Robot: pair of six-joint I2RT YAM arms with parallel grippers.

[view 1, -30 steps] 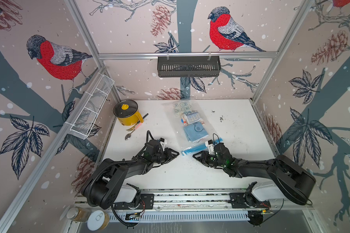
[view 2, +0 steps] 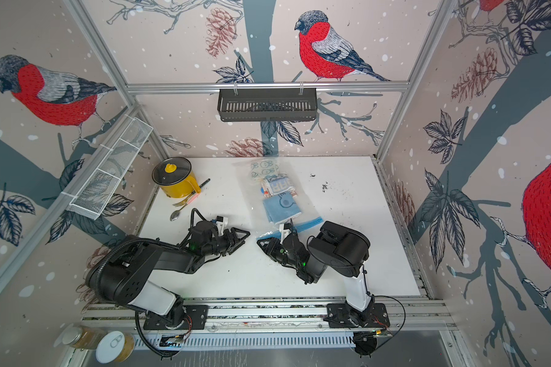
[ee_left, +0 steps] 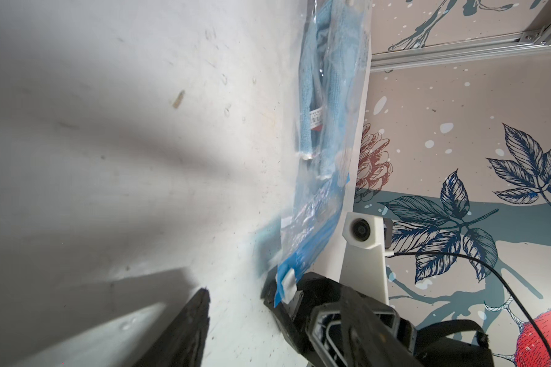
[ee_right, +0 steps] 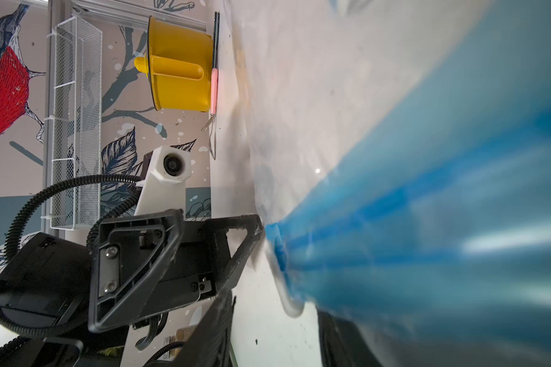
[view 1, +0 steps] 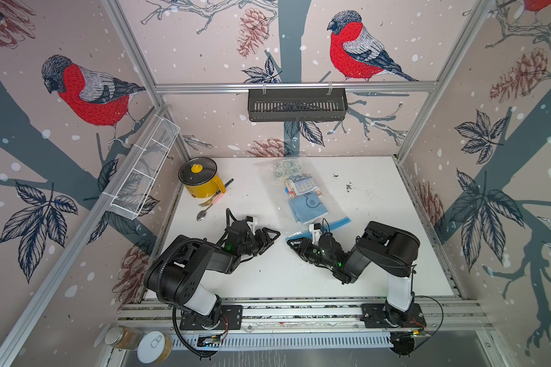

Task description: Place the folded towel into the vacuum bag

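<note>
The folded blue towel (view 1: 308,208) lies inside the clear vacuum bag (view 1: 285,211), mid-table. The bag's blue zip strip (view 1: 339,224) faces me, with a white slider (ee_right: 284,278) at its left end. My right gripper is part open at that end; in its wrist view the slider lies ahead of and between the fingers, and whether they touch it I cannot tell. To the left, my left gripper (view 1: 275,233) stands open beside the bag's corner, with nothing held. In the left wrist view, the blue corner (ee_left: 284,281) shows at the right gripper's fingers.
A yellow pot (view 1: 203,178) with a black lid stands back left, with a spoon (view 1: 203,212) and other utensils beside it. A dark rack (view 1: 297,115) hangs at the back. Table space right of the bag is clear.
My right gripper has moved left along the zip strip to its left end, its arm swinging inward. The left arm has shifted slightly. The bag and towel look unmoved.
</note>
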